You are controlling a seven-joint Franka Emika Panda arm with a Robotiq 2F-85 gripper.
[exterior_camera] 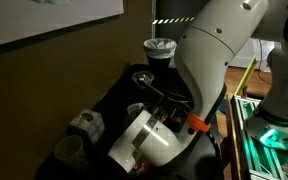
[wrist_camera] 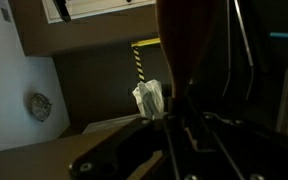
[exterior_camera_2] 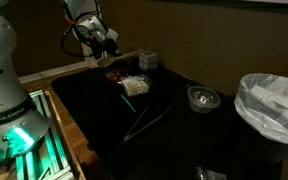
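In the wrist view my gripper is shut on a smooth orange-brown object (wrist_camera: 187,40). It is blurred and reaches past the top edge, so what it is cannot be told. Exterior view 2 shows the arm (exterior_camera_2: 92,38) at the far left end of the black table, close to a red bowl (exterior_camera_2: 115,74). In exterior view 1 the white arm (exterior_camera: 152,140) bends down at the lower middle and hides the fingers and whatever is between them.
A small box-shaped appliance (exterior_camera: 87,124) and a round canister (exterior_camera: 71,150) stand along the wall. A pale cloth-like item (exterior_camera_2: 136,86), a green stick (exterior_camera_2: 129,102), dark long utensils (exterior_camera_2: 144,126), a metal bowl (exterior_camera_2: 203,98) and a white-lined bin (exterior_camera_2: 272,105) occupy the table.
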